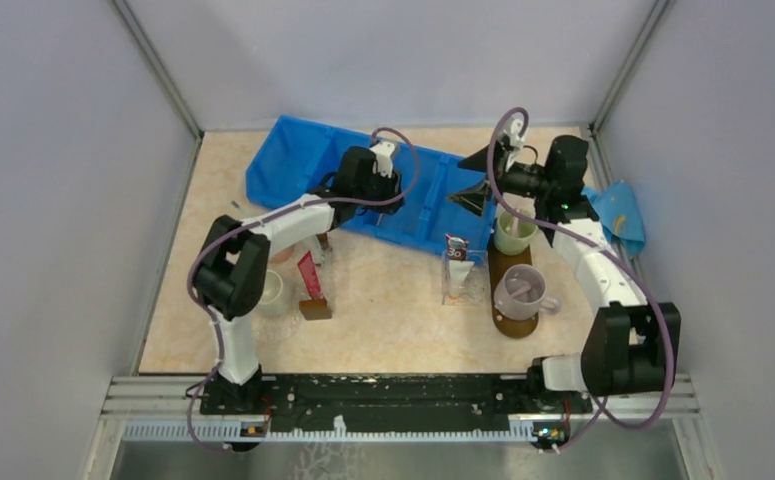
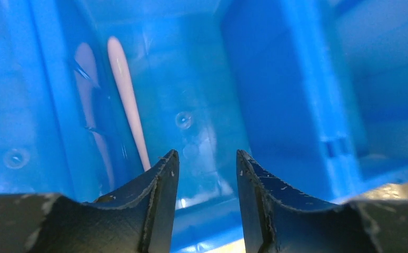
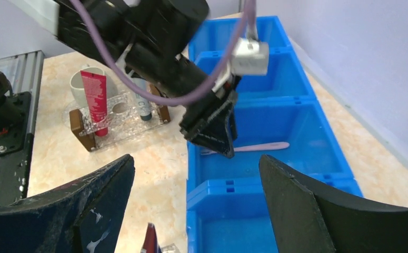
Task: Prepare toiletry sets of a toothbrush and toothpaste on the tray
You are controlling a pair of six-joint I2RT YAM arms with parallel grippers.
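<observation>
A pale pink toothbrush (image 2: 125,84) lies on the floor of one compartment of the blue tray (image 1: 273,165), along its side wall; its lower end runs behind my left finger in the left wrist view. Over that compartment, low down, is my left gripper, its fingers apart and empty. In the right wrist view the toothbrush (image 3: 259,147) shows beyond the left gripper's tips. Wide open, my right gripper hangs above the tray's right end. A red toothpaste tube (image 3: 96,100) and a grey tube (image 3: 141,97) stand in a clear holder.
A second clear holder with a white tube (image 1: 458,275) stands in front of the tray. Near the right edge are a green cup (image 1: 513,236), a grey-pink mug (image 1: 521,292) and blue cloth (image 1: 621,215). The white mug (image 1: 273,294) is at left. Front-middle table is bare.
</observation>
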